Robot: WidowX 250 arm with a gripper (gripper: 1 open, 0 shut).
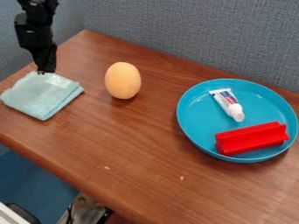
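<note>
My black gripper (45,66) reaches down from the top left and hangs just above a folded pale-blue cloth (42,96) on the wooden table (140,157); whether its fingers are open or touch the cloth is unclear. An orange ball (122,80) stands to the right of the cloth. On the right, a blue plate (205,136) holds a white toothpaste tube (226,104) and a red block-like object (251,138).
A grey padded wall (211,35) runs behind the table. The table's middle and front are clear. Its left edge drops off at the lower left.
</note>
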